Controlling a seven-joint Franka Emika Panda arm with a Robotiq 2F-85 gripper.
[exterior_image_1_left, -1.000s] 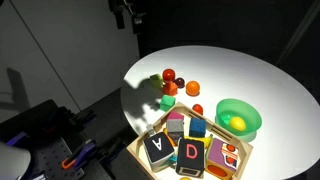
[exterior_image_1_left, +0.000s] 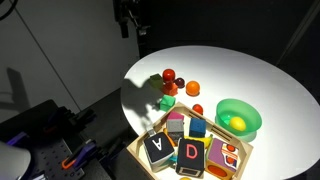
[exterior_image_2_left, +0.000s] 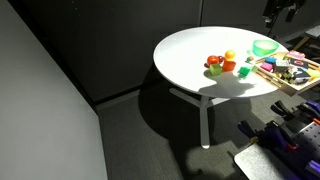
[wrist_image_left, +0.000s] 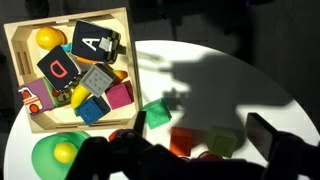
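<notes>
My gripper is open above the white round table, its two dark fingers far apart with nothing held. Below the gap in the wrist view lie a red-orange block (wrist_image_left: 181, 141) and an olive-green block (wrist_image_left: 221, 141). A teal-green block (wrist_image_left: 157, 113) sits nearer the tray. In exterior view 1 the gripper (exterior_image_1_left: 132, 32) hangs high, well clear of the tabletop. A red ball (exterior_image_1_left: 168, 75) and an orange ball (exterior_image_1_left: 193, 88) rest among the loose things, and a smaller red ball (exterior_image_1_left: 198, 109) lies toward the bowl.
A wooden tray (exterior_image_1_left: 136, 150) full of lettered and coloured blocks stands at the table's near side. Beside it is a green bowl (exterior_image_1_left: 231, 106) with a yellow ball (exterior_image_1_left: 238, 124) inside. The table's far right part (exterior_image_1_left: 285, 95) is bare.
In exterior view 1 the gripper has shifted slightly to the right, and its shadow now darkens the green block at the back. The objects on the table have stayed put.
</notes>
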